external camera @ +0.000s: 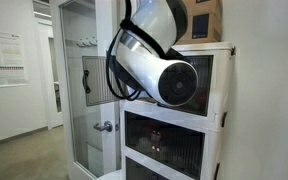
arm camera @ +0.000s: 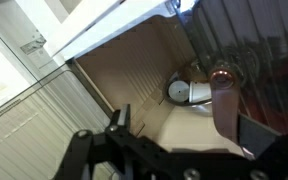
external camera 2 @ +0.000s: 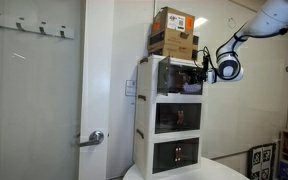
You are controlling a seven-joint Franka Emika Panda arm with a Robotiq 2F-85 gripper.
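Observation:
A white stacked cabinet (external camera 2: 147,120) has dark ribbed doors. In exterior view 1, the top left door (external camera: 101,80) stands swung out to the left, with a dark handle on it. My gripper is at the top compartment; its two dark fingers are apart in the wrist view, with no object seen held between them. The brown handle (arm camera: 225,102) of the other, dark door is close in front of the right finger; whether they touch I cannot tell. White and metallic items (arm camera: 190,92) are inside the compartment. The arm hides the gripper in exterior view 1.
Cardboard boxes (external camera 2: 172,32) rest on top of the cabinet. Two lower compartments (external camera 2: 176,118) have their doors closed. A white door with a lever handle (external camera: 107,126) is to the left. Open space lies at the cabinet's right.

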